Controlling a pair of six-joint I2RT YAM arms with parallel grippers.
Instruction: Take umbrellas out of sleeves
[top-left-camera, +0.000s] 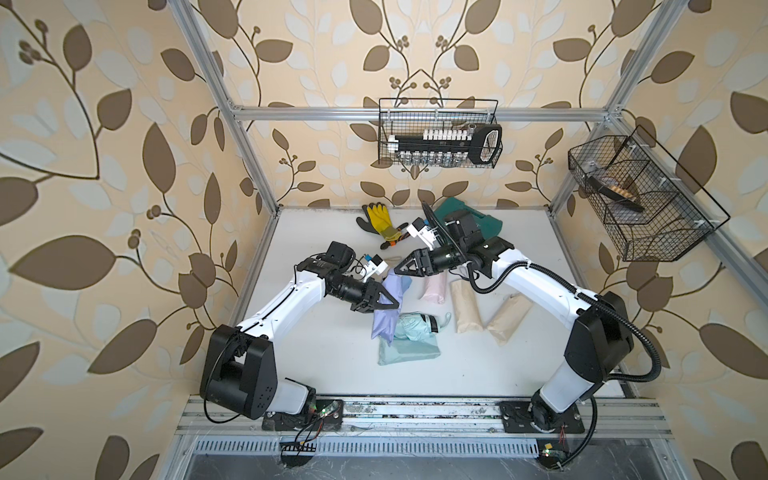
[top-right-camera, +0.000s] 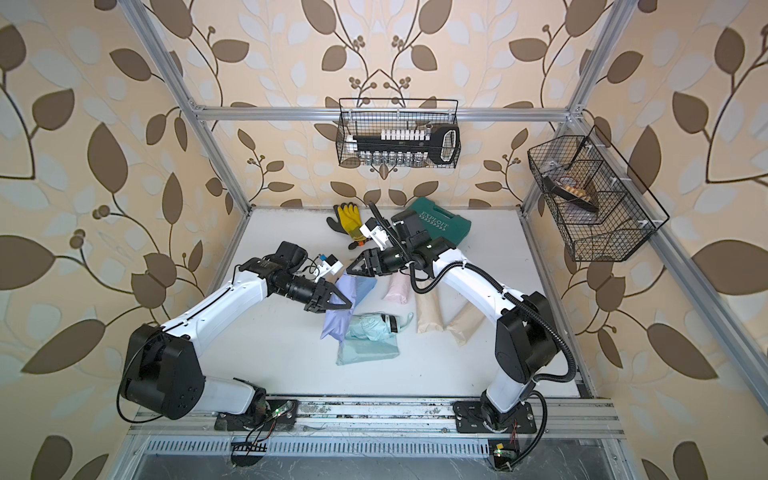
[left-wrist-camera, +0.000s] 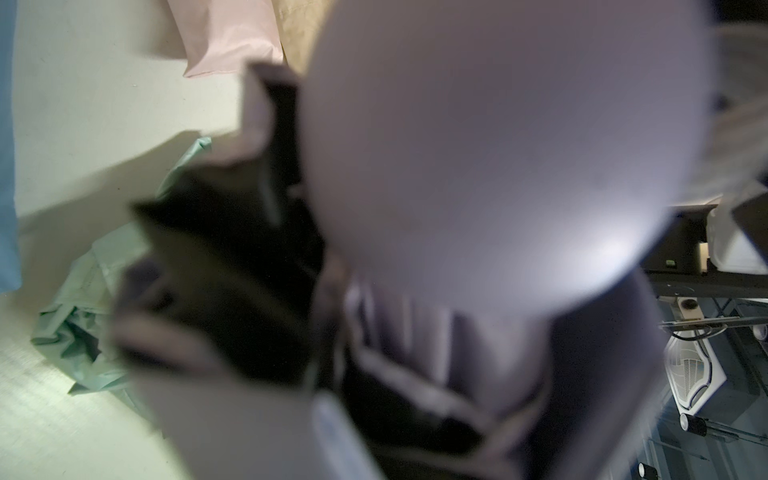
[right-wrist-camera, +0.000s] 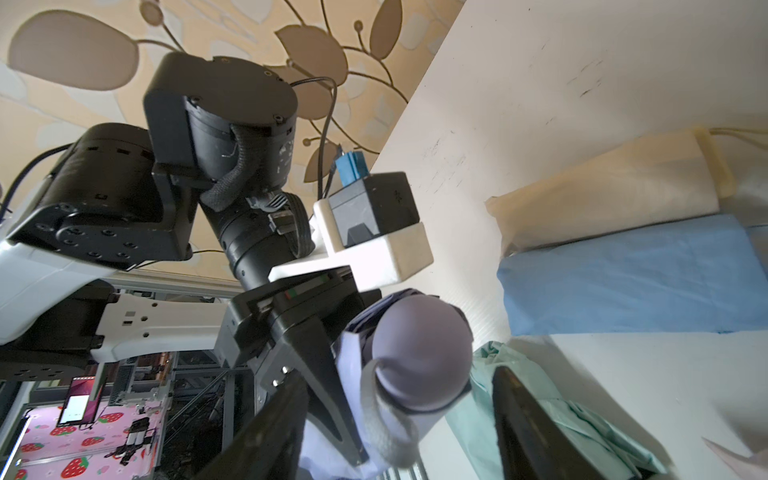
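My left gripper (top-left-camera: 382, 300) is shut on a lilac umbrella sleeve (top-left-camera: 385, 324), held upright over the table. In the right wrist view the umbrella's rounded lilac end (right-wrist-camera: 420, 349) shows at the sleeve's top; in the left wrist view it fills much of the picture, blurred. My right gripper (top-left-camera: 402, 265) is part open just above that end, its fingers either side of it in the right wrist view, apparently holding nothing. Below lies a crumpled mint umbrella (top-left-camera: 416, 326) on a flat mint sleeve (top-left-camera: 408, 354).
Pink (top-left-camera: 434, 292), beige (top-left-camera: 466, 312) and blue (right-wrist-camera: 624, 280) sleeved bundles lie on the table (top-left-camera: 288, 232). Yellow gloves (top-left-camera: 380, 220) and a green case (top-right-camera: 438, 220) are at the back. Wire baskets hang on the back and right walls. The table's left side is clear.
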